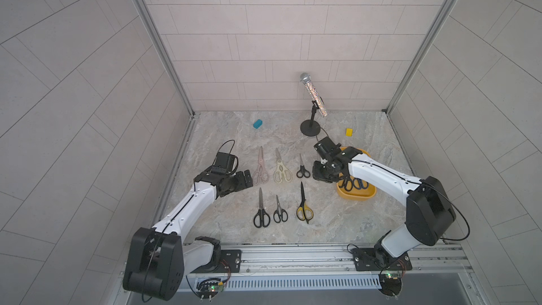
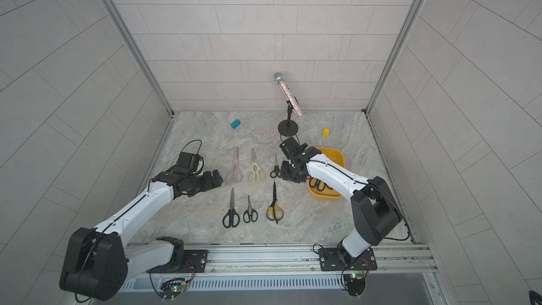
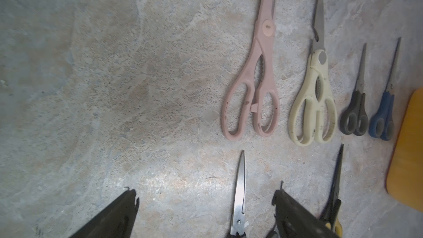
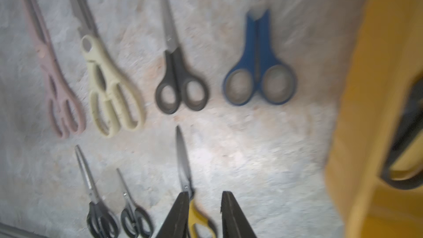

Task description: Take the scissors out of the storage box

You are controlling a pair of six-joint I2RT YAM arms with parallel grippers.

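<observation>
A yellow storage box [image 1: 356, 195] stands at the right, with dark-handled scissors [image 2: 320, 184] inside, partly hidden by the right arm. Its wall [image 4: 357, 127] fills the right side of the right wrist view. Out on the table, pink scissors [image 3: 260, 61], cream scissors [image 3: 312, 97], small grey-handled scissors [image 4: 180, 75] and blue scissors [image 4: 260, 61] form a back row. Black-and-yellow scissors [image 1: 305, 209] lie in front with two dark-handled pairs. Beside the box hovers my right gripper, part open and empty. My left gripper is open, left of the pink scissors.
A microphone on a black stand [image 1: 310, 127] is at the back. Near it on the table are a blue block [image 1: 257, 123] and a yellow block [image 1: 349, 132]. The table's back left is free.
</observation>
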